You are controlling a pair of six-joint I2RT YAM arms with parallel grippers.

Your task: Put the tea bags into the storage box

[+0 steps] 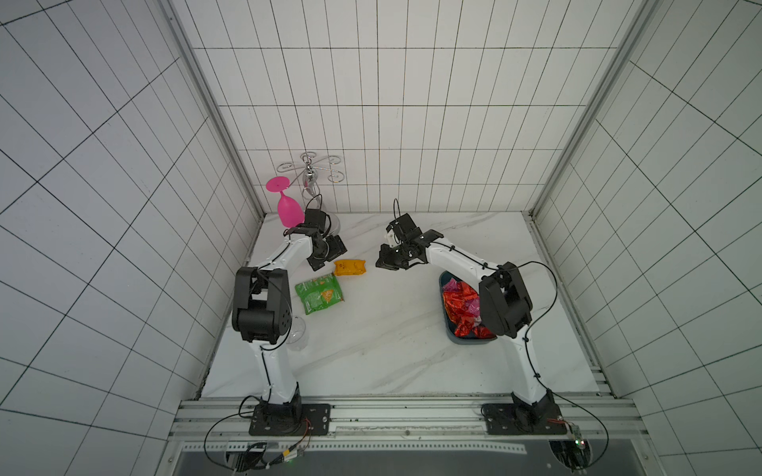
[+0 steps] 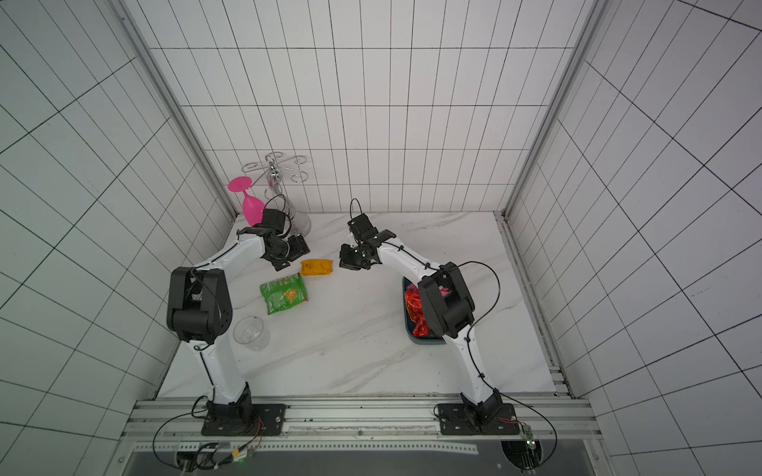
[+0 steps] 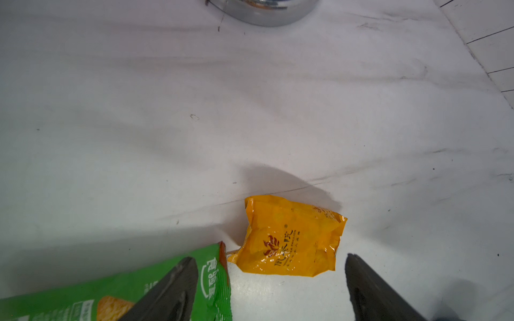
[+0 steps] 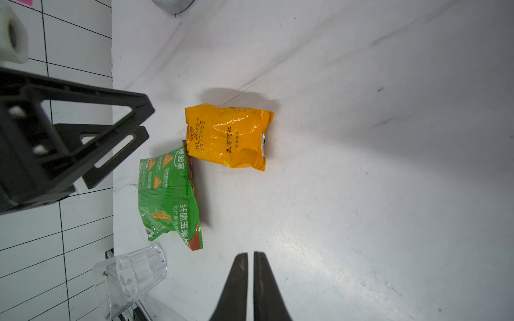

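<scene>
An orange packet [image 3: 289, 235] lies flat on the table, touching or nearly touching a green snack packet [image 4: 168, 195]. My left gripper faces the orange packet, its fingers parted with the packet lying ahead of the gap and nothing held. In the right wrist view my right gripper has its fingertips almost together and nothing shows between them; it is to the right of the orange packet, apart from it. The dark storage box [image 1: 464, 340] stands at the right with several red and pink packets in it, partly hidden by the right arm.
Behind the left arm are a metal stand [image 1: 309, 170] and an upside-down pink goblet [image 1: 289, 210]. A clear cup [image 2: 251, 333] stands near the left arm. The table middle, between green packet and box, is clear.
</scene>
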